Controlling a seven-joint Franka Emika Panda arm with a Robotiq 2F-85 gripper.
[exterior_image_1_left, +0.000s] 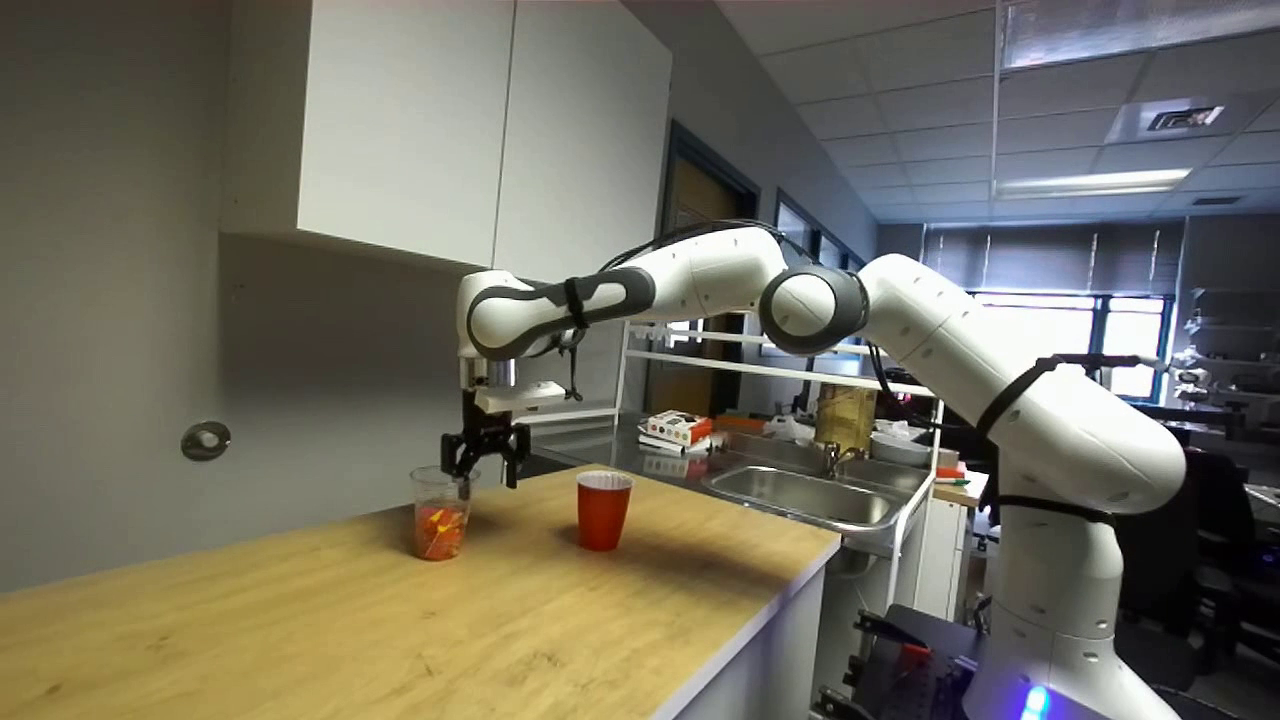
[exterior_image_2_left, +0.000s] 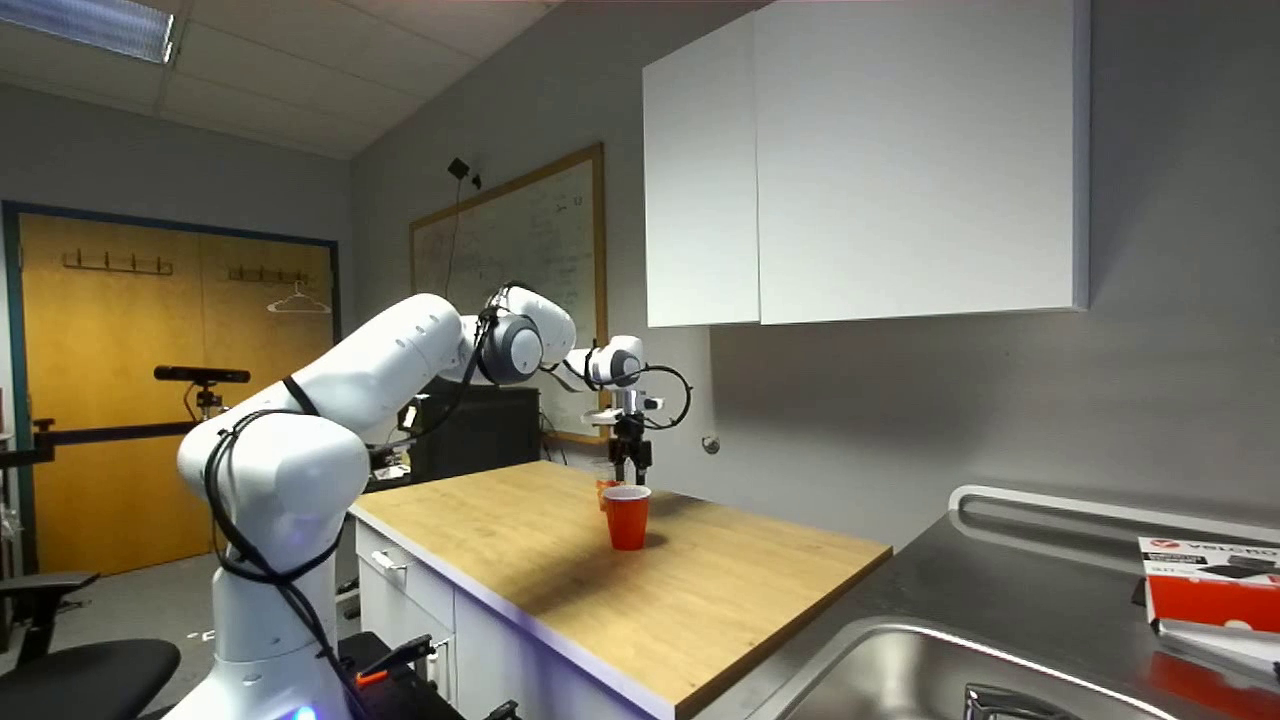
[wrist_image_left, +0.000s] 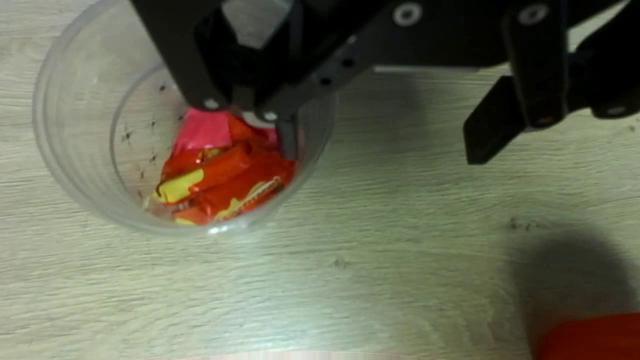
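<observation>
A clear plastic cup stands upright on the wooden counter, with red, yellow and pink wrapped pieces at its bottom. My gripper points down at the clear cup's rim, fingers apart. In the wrist view, one of its fingers overlaps the inside of the cup, near the wall; the other is outside, over bare wood. Nothing shows gripped between them. Whether the finger touches the cup or the wrapped pieces is unclear. Apart from this stands a red cup, upright; exterior view 2 shows it in front of the clear one.
The wooden counter is mostly bare around both cups. White cabinets hang on the wall above. Beyond the counter's end are a metal sink with a faucet and a white rack. A box lies near the sink.
</observation>
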